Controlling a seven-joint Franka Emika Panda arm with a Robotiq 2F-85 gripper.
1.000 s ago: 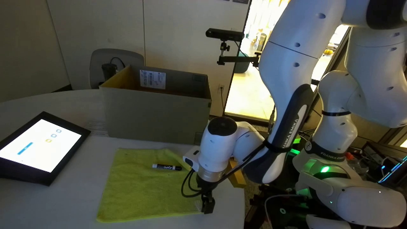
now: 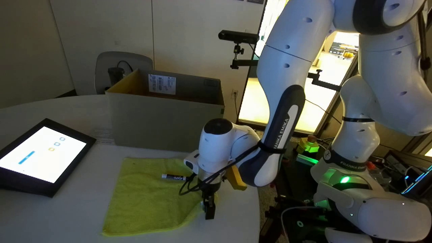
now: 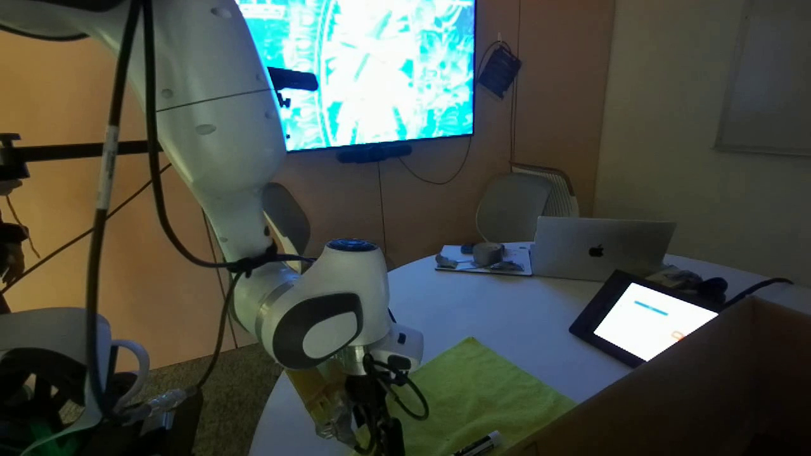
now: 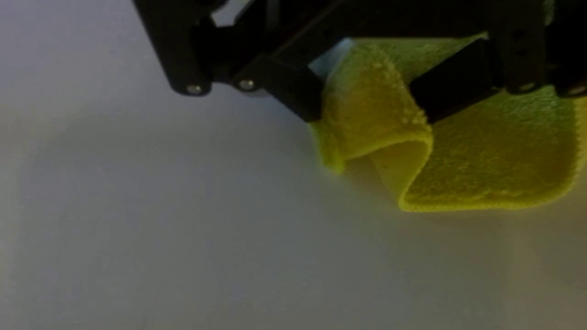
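A yellow-green cloth (image 2: 152, 198) lies on the white table, its right edge by my gripper (image 2: 209, 208). In the wrist view, my gripper has its fingers (image 4: 459, 79) apart. A raised, curled fold of the cloth (image 4: 368, 118) sits between them, its edge arching up from the table. A black-and-white marker (image 2: 174, 177) rests on the upper part of the cloth, partly hidden by the arm's cables. In the second exterior view, the marker (image 3: 480, 444) shows at the bottom edge and the fingertips are hard to make out.
Behind the cloth stands a large open cardboard box (image 2: 166, 121). A tablet with a lit screen (image 2: 42, 154) occupies the left side of the table. A laptop (image 3: 600, 247) is farther off in the second exterior view. Bare tabletop lies in front of and left of the cloth.
My gripper has moved left and slightly back in the first exterior view. The cloth's right side has shifted left and bunched, while its left edge and the marker look unmoved.
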